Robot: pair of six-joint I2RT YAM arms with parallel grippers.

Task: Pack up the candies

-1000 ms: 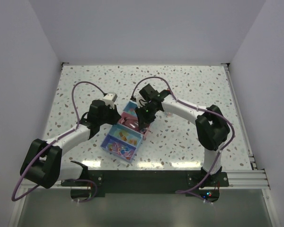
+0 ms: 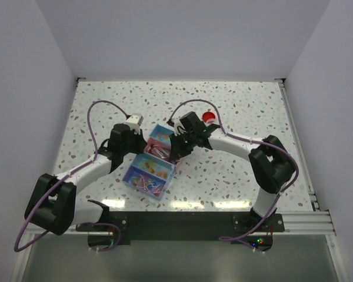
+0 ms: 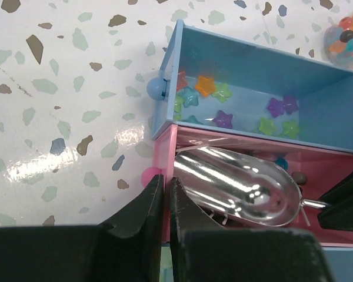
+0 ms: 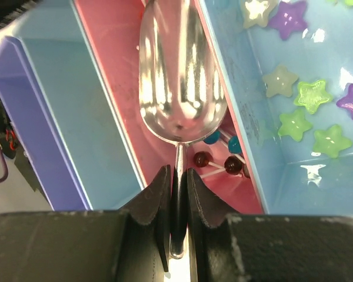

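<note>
A metal scoop lies inside the pink bin, its bowl pointing toward the bin's left end. In the right wrist view my right gripper is shut on the scoop's handle. Lollipops with dark red and blue heads lie beside the bowl; whatever is under it is hidden. My left gripper is shut on the pink bin's left end wall. Adjoining it is a blue bin with star candies. On the other side come a light blue bin and a purple bin.
At the back right stands a red round thing, partly behind the right arm. A clear bag of colourful candies lies beyond the blue bin. Open speckled table extends left and right.
The bins have shifted slightly to the left. My right arm has swung a little, with its gripper still over the pink bin. My left arm looks nearly still.
</note>
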